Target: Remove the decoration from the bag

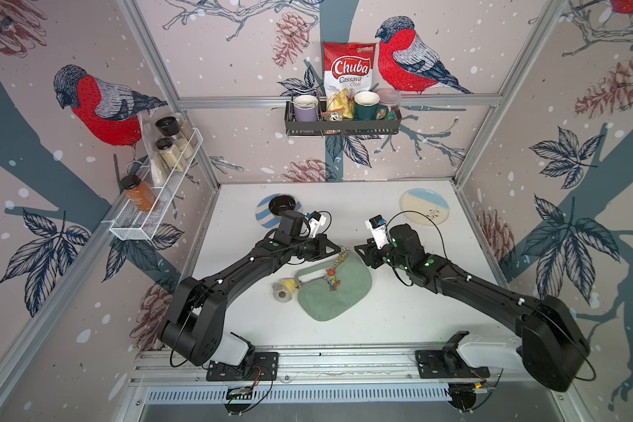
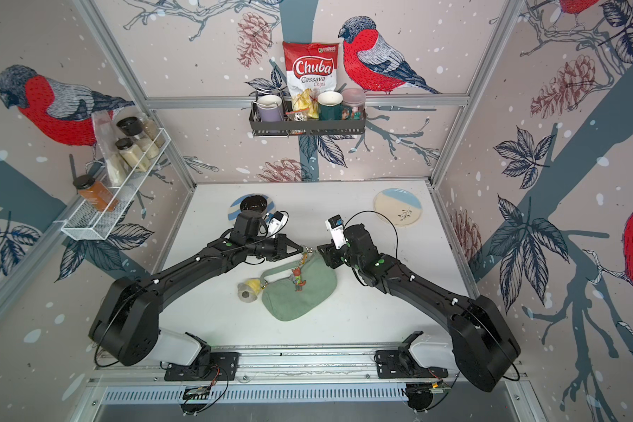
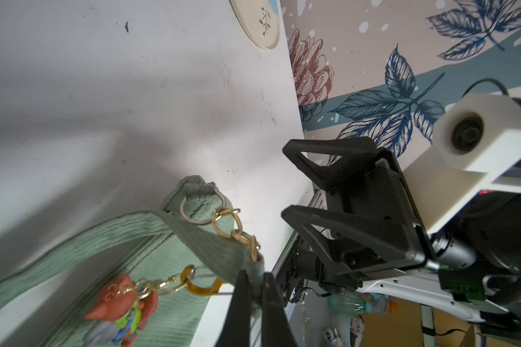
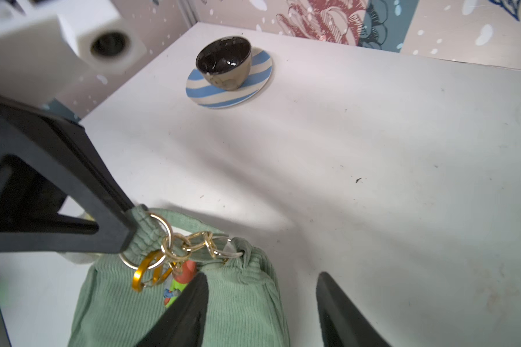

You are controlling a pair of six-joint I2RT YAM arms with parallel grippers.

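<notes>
The sage green bag [image 1: 334, 302] lies on the table's middle. A red, green and blue figurine decoration [image 3: 118, 306] hangs by gold chain and rings [image 3: 225, 222] at its top. My left gripper is shut on the strap's end near the rings, lifting it slightly, as both wrist views show. My right gripper stands open just right of that, over the bag's top corner, with nothing between its fingers. A yellow object [image 1: 285, 288] lies at the bag's left.
A striped plate [image 4: 254, 92] with a dark bowl [image 4: 223, 57] stands back left, a beige plate [image 1: 425, 211] back right. A black rack [image 1: 341, 126] and white shelf [image 1: 154, 207] hang on the walls. The table's right side is clear.
</notes>
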